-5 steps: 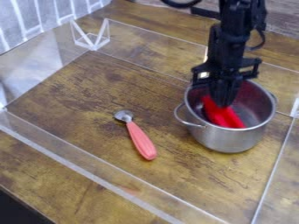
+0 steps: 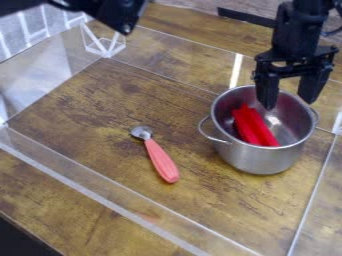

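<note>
A steel pot [image 2: 247, 155] with side handles stands on the wooden table at the right, with a red elongated object [image 2: 251, 126] lying inside it. A pink-handled utensil with a metal head [image 2: 160, 158] lies on the table left of the pot. My black gripper [image 2: 290, 84] is open above the back right of the pot, its fingers pointing down, with nothing seen between them.
The wooden table [image 2: 80, 125] is clear across the middle except for the pink-handled utensil. A small clear plastic piece [image 2: 104, 42] is at the back left. Transparent edges run along the left and front of the workspace.
My gripper has risen from inside the pot and moved back and to the right. The red object remains in the pot.
</note>
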